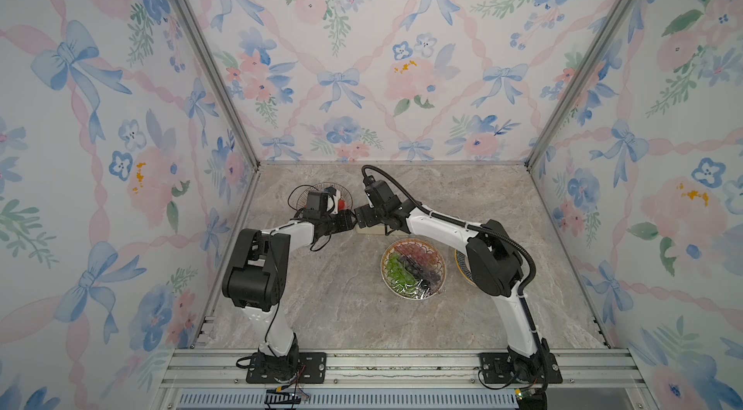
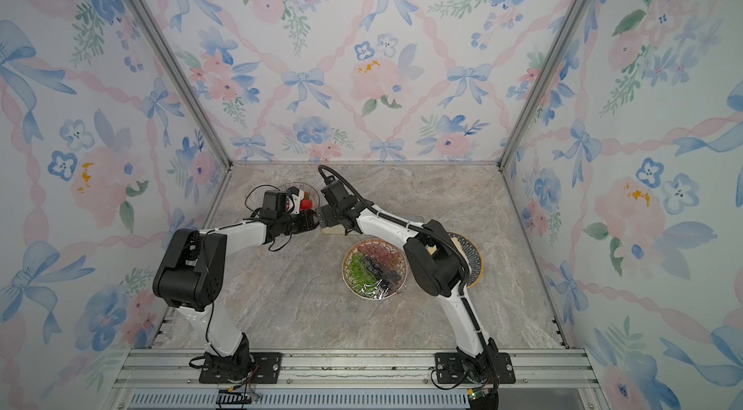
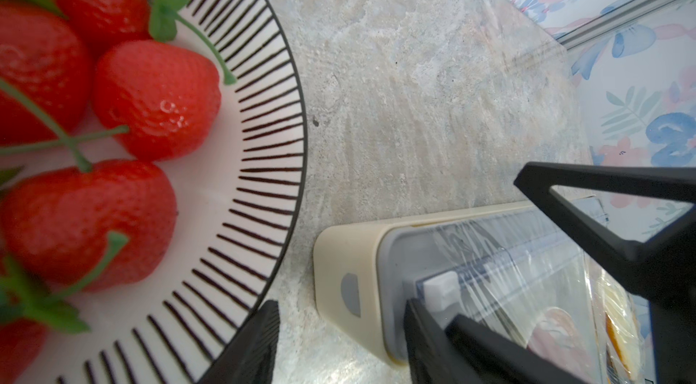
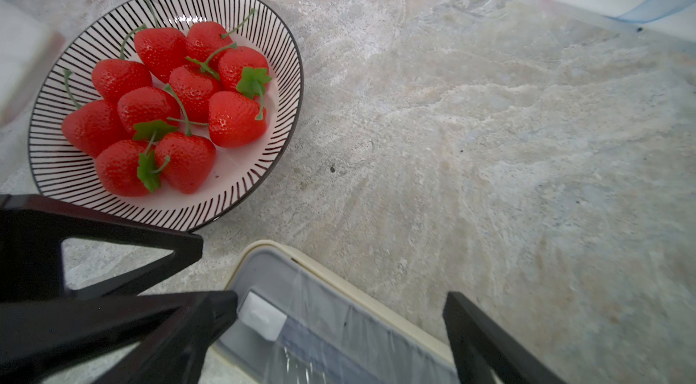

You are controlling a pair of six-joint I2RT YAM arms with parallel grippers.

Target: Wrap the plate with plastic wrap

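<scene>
The cream wrap dispenser (image 3: 348, 279) has a grey top with clear film over it. Its left end lies near the fingertips of my left gripper, which stand apart; bare table shows between one finger and the box, so a firm hold cannot be made out. My right gripper is open above the same dispenser (image 4: 348, 311), near its left part, nothing clasped. The striped plate of strawberries (image 4: 290, 104) stands just left of the dispenser. A plate with greens and dark and pink fruit (image 1: 384, 278) sits in front, with shiny film on it.
At the right, a yellow-rimmed plate (image 2: 478, 263) is partly covered by my right arm. The striped plate's rim comes close to my left fingers. Free table lies behind the dispenser and at front left.
</scene>
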